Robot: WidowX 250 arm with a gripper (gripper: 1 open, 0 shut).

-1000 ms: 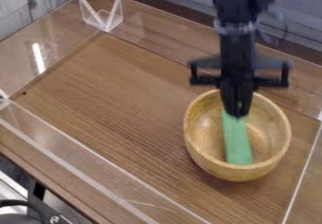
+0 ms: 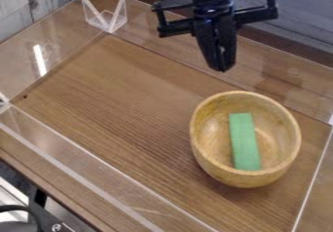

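Observation:
A wooden bowl [image 2: 208, 158] sits on the right of the wooden table, with a green oblong block [image 2: 244, 140] lying inside it. My gripper [image 2: 221, 56] hangs above and behind the bowl at the top of the view, apart from it. It looks shut, with nothing visible between its fingers.
A small clear wire or plastic object [image 2: 107, 12] stands at the back left. The left and middle of the table [image 2: 104, 119] are clear. A black cable runs at the lower left edge.
The arm has risen up and back, away from the bowl, leaving the green block in view inside it.

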